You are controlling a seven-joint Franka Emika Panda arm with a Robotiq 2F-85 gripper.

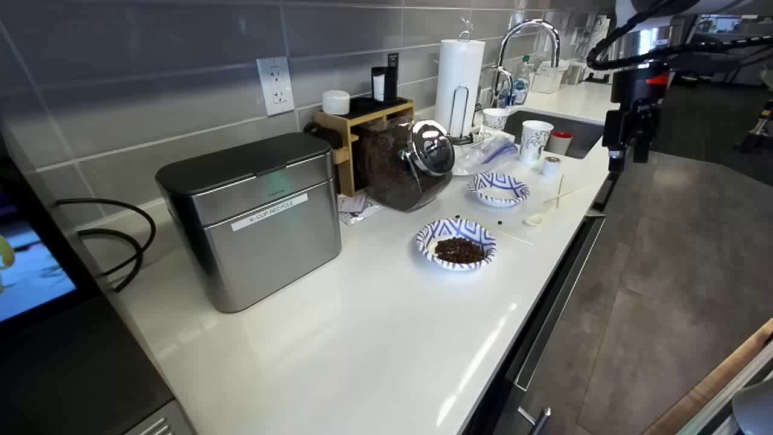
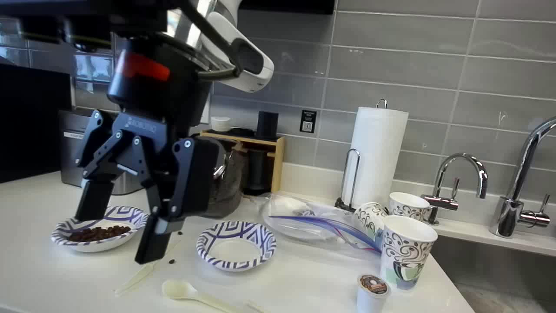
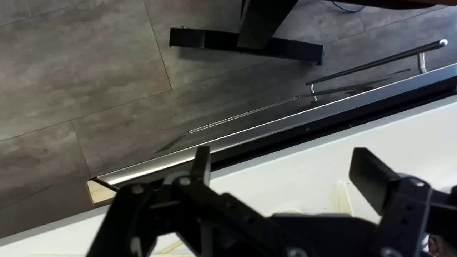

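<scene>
My gripper stands open with nothing between its fingers. In exterior view 1 the gripper hangs at the right, by the counter's front edge. The wrist view has the gripper over that edge, its fingers wide apart. A patterned bowl of dark beans sits on the counter, and an empty patterned bowl stands beyond it. Pale plastic cutlery, including a spoon, lies near the front edge. A coffee pod rests beside a tall paper cup.
A steel K-cup bin and a tilted jar of beans line the wall. Farther along are a paper towel roll, a clear plastic bag and a sink. The near stretch of countertop is otherwise bare.
</scene>
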